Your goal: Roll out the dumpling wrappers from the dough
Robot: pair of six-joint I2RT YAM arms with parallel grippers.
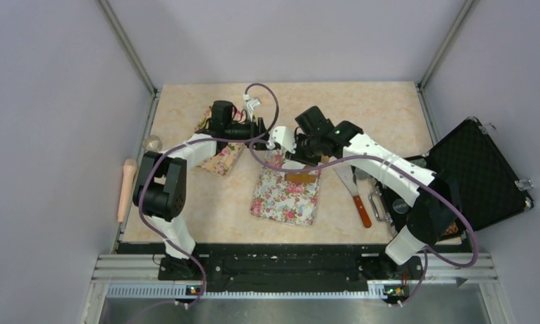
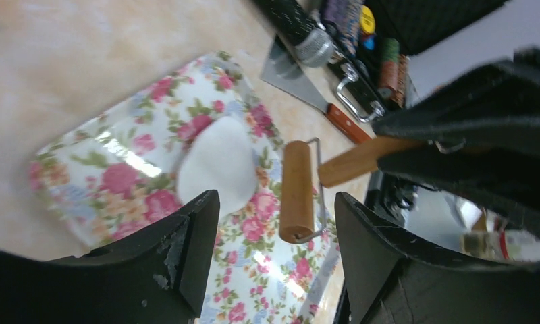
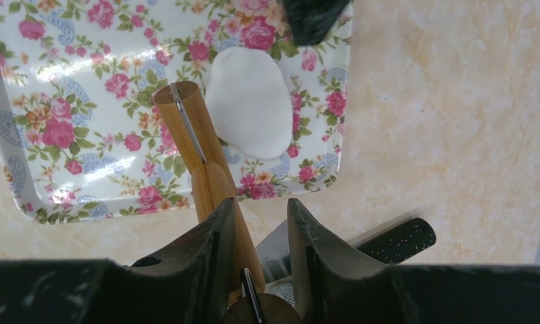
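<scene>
A flattened white dough piece (image 2: 217, 162) (image 3: 250, 101) lies on the floral tray (image 2: 139, 202) (image 3: 85, 135) (image 1: 274, 202). My right gripper is shut on a wooden roller (image 3: 213, 189) (image 2: 296, 185) with a metal frame, held above the tray beside the dough. My left gripper is open, above and left of that tray, facing the right gripper, with the roller showing beyond its fingers.
A spatula (image 1: 360, 209) and a dark cylinder (image 3: 395, 243) lie right of the tray, beside an open black case (image 1: 476, 169). A second floral board (image 1: 220, 162) is at the left, with a pink rolling pin (image 1: 127, 189) at the edge.
</scene>
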